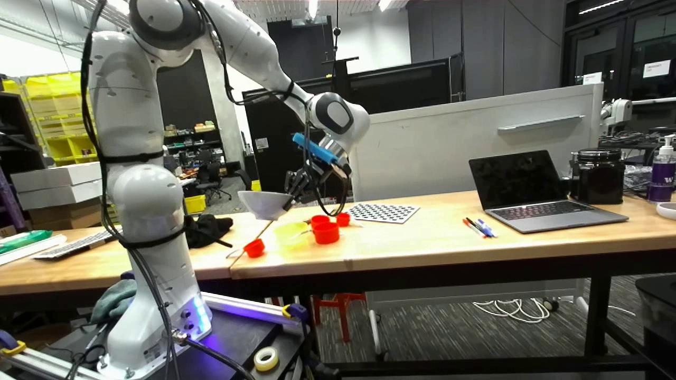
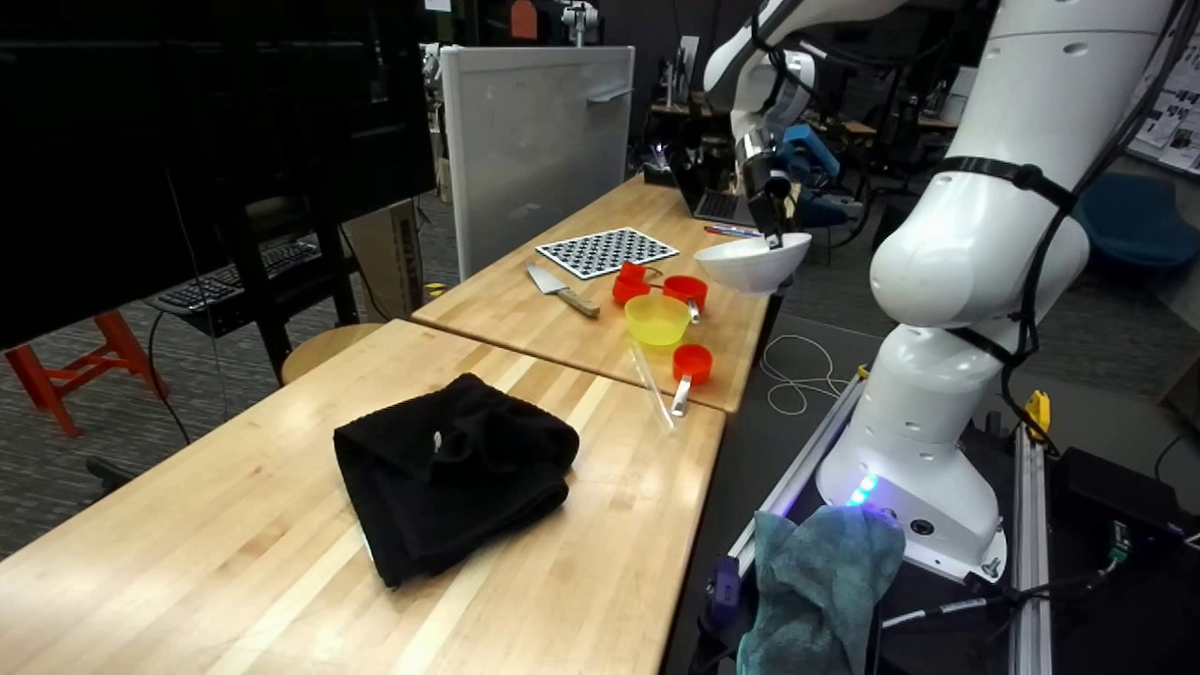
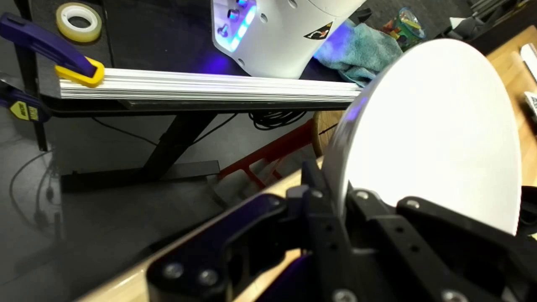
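A white bowl point(image 1: 264, 203) hangs in the air above the table's front edge, my gripper point(image 1: 290, 201) shut on its rim. In the wrist view the bowl point(image 3: 438, 136) shows its pale, empty-looking inside, and its near wall passes between the dark fingers. Exterior view 2 has the bowl point(image 2: 751, 265) roughly level, clear of the tabletop. Below it on the wood are a yellow bowl point(image 2: 657, 321) and red measuring cups, one point(image 2: 692, 362) close to the front edge and another point(image 2: 683, 292) behind the yellow bowl.
A knife point(image 2: 562, 291) and a checkered board point(image 2: 607, 252) lie farther along the table. A black cloth point(image 2: 456, 472) is bunched on the nearer table. The laptop point(image 1: 538, 196) and several pens point(image 1: 479, 228) sit at the right; bare wood separates them from the cups.
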